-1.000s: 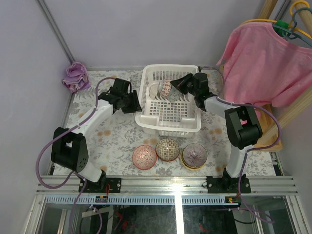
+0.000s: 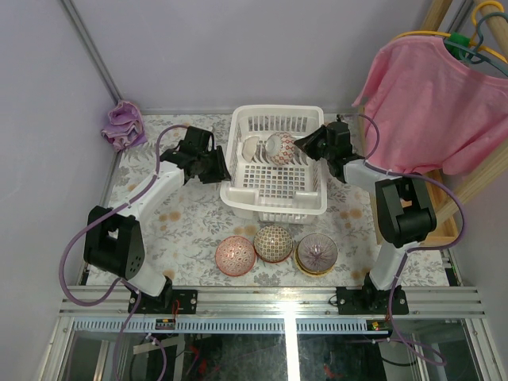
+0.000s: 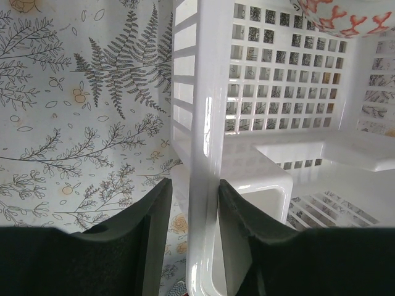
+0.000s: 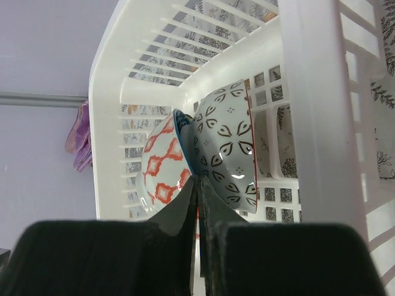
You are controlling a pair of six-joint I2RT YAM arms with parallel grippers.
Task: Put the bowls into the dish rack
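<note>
The white dish rack (image 2: 274, 210) holds bowls standing on edge: a red-patterned bowl (image 4: 162, 161) and a black-flower bowl (image 4: 225, 139). My right gripper is shut, its tips in front of these bowls at the rack's right side. My left gripper is part open, fingertips either side of the rack's left rim (image 3: 203, 123). In the top view, three bowl piles sit before the rack: a red bowl (image 2: 235, 255), a checked bowl (image 2: 272, 244) and a glass-like bowl (image 2: 316, 253) on a yellow one.
A pink shirt (image 2: 429, 103) hangs at the right over a wooden frame. A purple cloth (image 2: 123, 125) lies at the back left. The patterned table is clear left of the rack.
My right gripper has moved slightly right and toward the front, uncovering more of the bowls in the rack. The left arm shows no visible change in the top view.
</note>
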